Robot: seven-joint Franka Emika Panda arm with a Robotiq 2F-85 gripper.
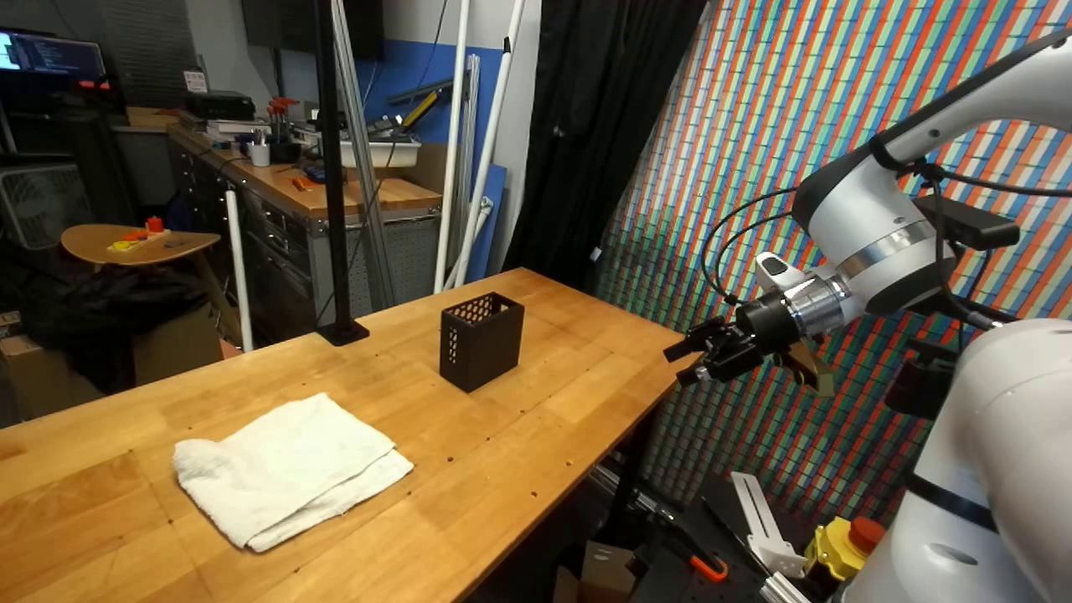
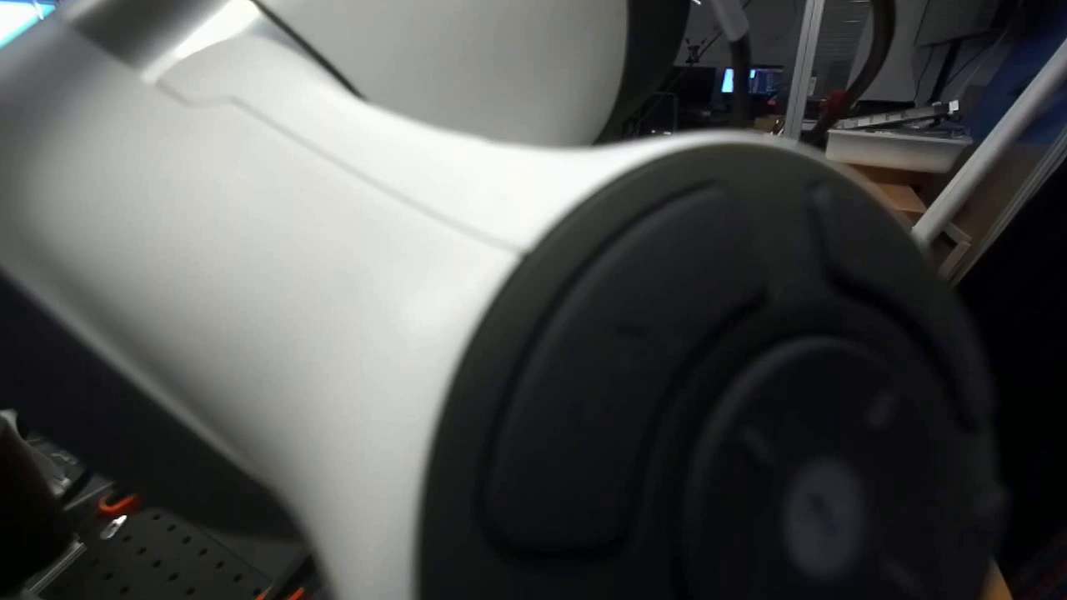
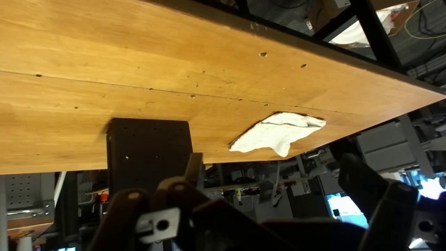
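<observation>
A white cloth (image 1: 291, 467) lies folded flat on the wooden table (image 1: 442, 512), with one corner bunched. Farther along stands a black box (image 1: 480, 347), upright, with an open top and a perforated side. My gripper (image 1: 679, 366) hangs beyond the table's right edge, apart from both things. In the wrist view its fingers (image 3: 355, 177) are spread wide with nothing between them, so it is open. That view also takes in the box at lower left, partly behind the gripper, and the cloth right of centre. Exterior view 2 is mostly filled by my own arm.
A black post (image 1: 343, 332) rises from the table's far edge. Clear wood surrounds the cloth and box. Below the near edge, by the arm's base, are a yellow and red emergency stop (image 1: 849, 548) and loose tools.
</observation>
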